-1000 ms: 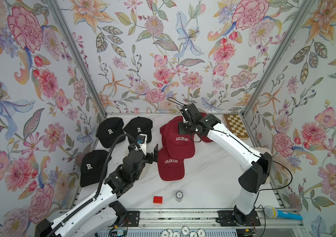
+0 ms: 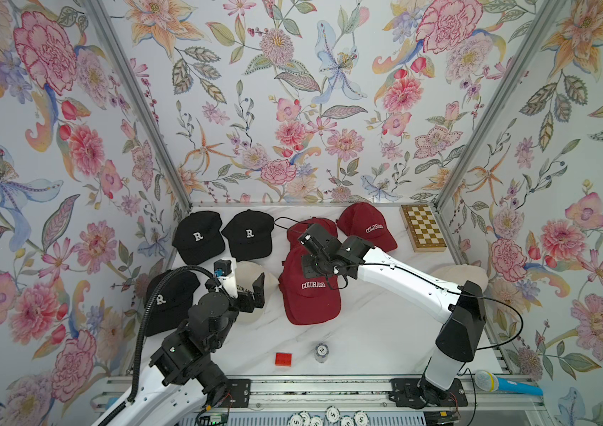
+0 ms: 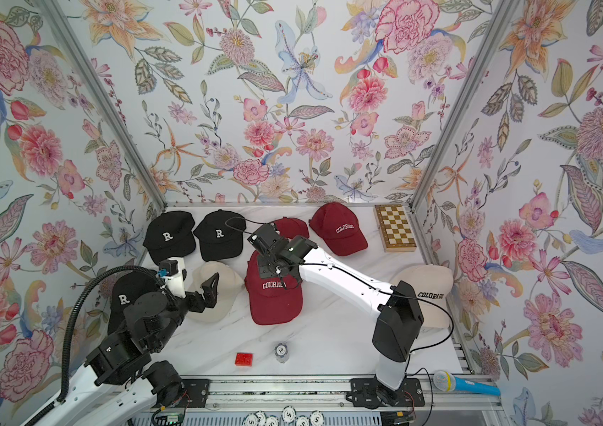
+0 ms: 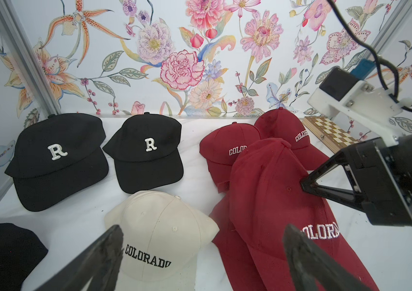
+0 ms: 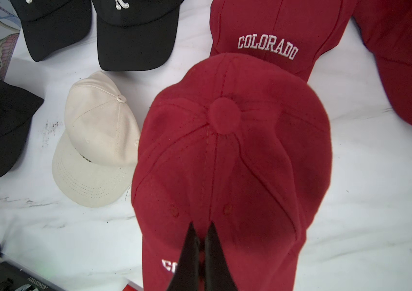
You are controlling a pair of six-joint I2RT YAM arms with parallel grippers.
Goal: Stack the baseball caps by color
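Observation:
My right gripper is shut on a red COLORADO cap (image 4: 276, 194), pinching the front of its crown. That cap hangs over another red cap (image 4: 227, 242), largely covering it; whether the two touch cannot be told. Farther back on the table are two more red caps (image 4: 227, 145) (image 4: 288, 131). Open and empty, my left gripper hovers by the beige COLORADO cap (image 4: 159, 232). Three black R caps (image 2: 198, 238) (image 2: 248, 234) (image 2: 171, 301) lie apart on the left. At the right edge rests a second beige cap (image 3: 425, 291), partly behind the right arm.
A wooden checkerboard box (image 2: 425, 228) stands at the back right. Near the front edge are a small red box (image 2: 283, 359) and a round chip-like item (image 2: 322, 351). Bare table shows right of the red caps.
The right gripper has carried its red cap forward and slightly left, from the back red caps to over the front one. My left arm has drawn back a little to the left.

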